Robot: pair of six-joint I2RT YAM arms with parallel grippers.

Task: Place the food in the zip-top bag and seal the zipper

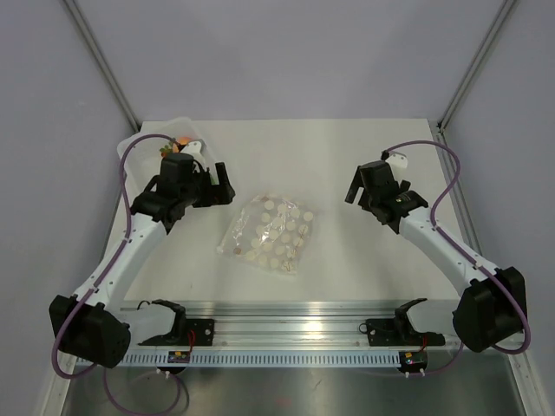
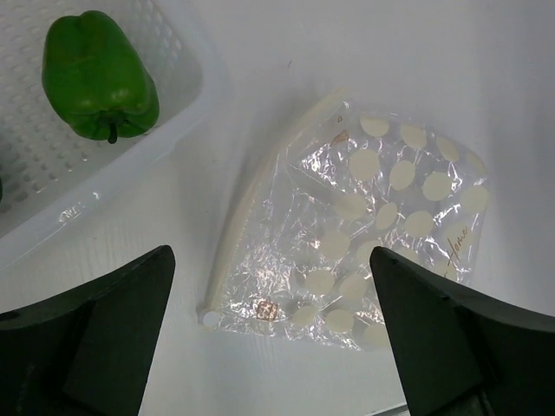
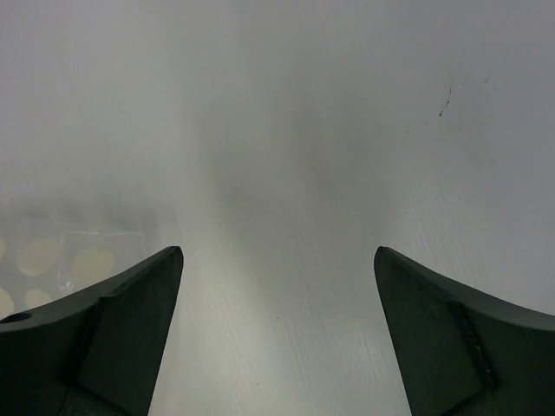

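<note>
A clear zip top bag with cream dots lies flat on the table between the two arms. Its zipper edge with a round slider runs along the left side in the left wrist view. Food sits in a white basket at the back left, a green pepper among it; the left arm covers part of this basket from above. My left gripper hangs open between basket and bag, holding nothing. Well right of the bag, my right gripper is open and empty too.
Bare white table stretches behind the bag and between the arms. A metal rail crosses the front. The basket's raised wall stands close to the bag's zipper side.
</note>
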